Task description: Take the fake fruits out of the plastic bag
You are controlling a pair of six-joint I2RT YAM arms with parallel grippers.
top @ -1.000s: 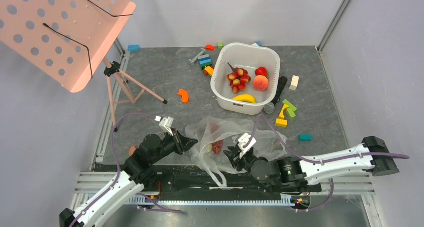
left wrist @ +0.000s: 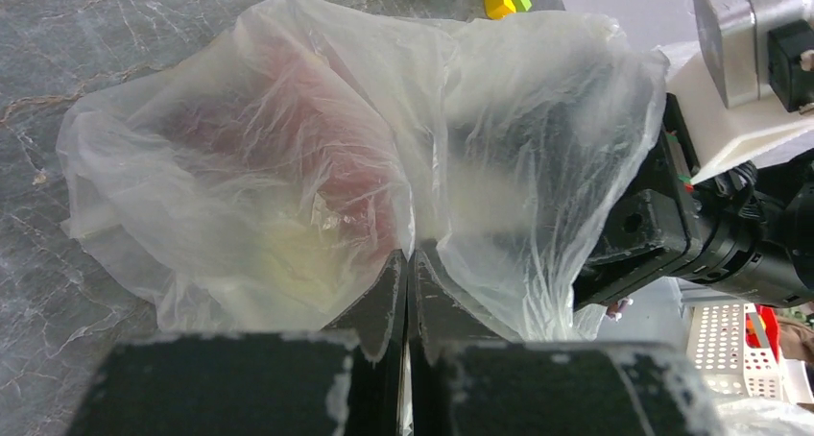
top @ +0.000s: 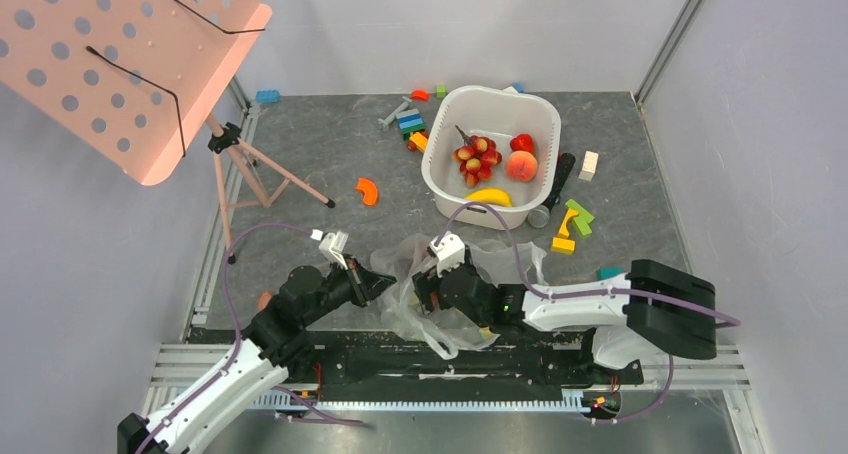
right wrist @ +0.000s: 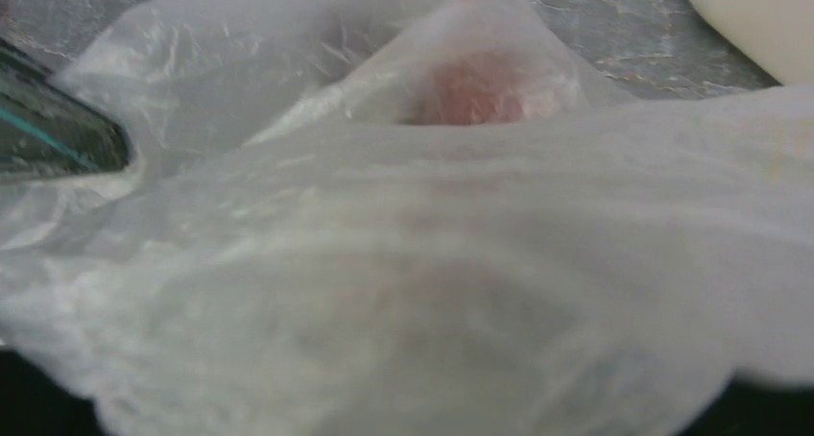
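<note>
The translucent plastic bag (top: 405, 319) (left wrist: 240, 167) lies crumpled at the front middle, with blurred red and yellow shapes showing through it (right wrist: 475, 90). My left gripper (top: 388, 282) is shut at the bag's left edge, nothing clearly visible between its fingers except perhaps some plastic. My right gripper (top: 430, 294) is down inside the bag over the red fruit; in the right wrist view plastic covers most of its fingers. By the top view it is open; what lies between its fingers is hidden.
A white basket (top: 450, 194) behind the bag holds grapes, a red fruit, a peach and a banana. Loose blocks and a dark microphone (top: 560, 179) lie around it. A pink stand (top: 150, 64) fills the back left. Open floor lies left of the basket.
My right gripper has moved left and into the bag, now covering the red fruit that showed earlier. The left arm has stayed put.
</note>
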